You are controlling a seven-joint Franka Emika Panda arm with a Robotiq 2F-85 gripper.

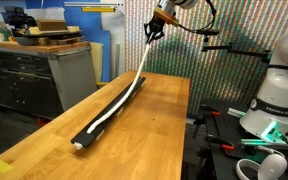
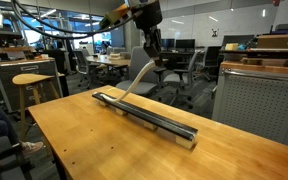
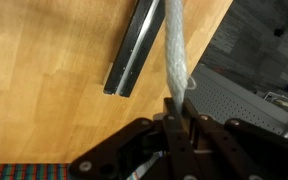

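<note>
A long white flexible strip runs from the black grooved rail on the wooden table up to my gripper. The gripper is shut on the strip's raised end, well above the table. In the wrist view the strip stretches away from the gripper, its end between the fingers. Exterior view 2 shows the strip sloping down to the rail, whose near part looks free of it. At the rail's other end, in exterior view 1, the strip lies along the rail.
The wooden table is clear on both sides of the rail. A grey metal cabinet stands beside it. A wooden stool and several office chairs are beyond the table in exterior view 2.
</note>
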